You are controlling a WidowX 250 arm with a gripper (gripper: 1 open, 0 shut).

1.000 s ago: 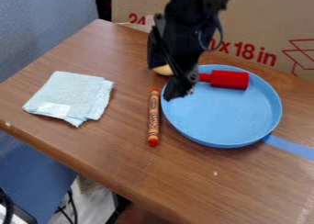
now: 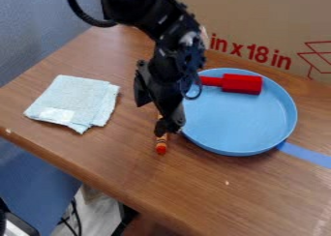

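My black gripper hangs low over the orange crayon at the left edge of the blue plate, hiding most of the crayon; only its lower end shows below me. Whether the fingers are open or shut on it is hidden. A red object lies on the back of the plate, partly behind the gripper.
A folded pale cloth lies on the left of the wooden table. A cardboard box stands behind. Blue tape runs right of the plate. The table's front is clear.
My gripper has moved left and down from over the plate onto the crayon, which it now mostly covers.
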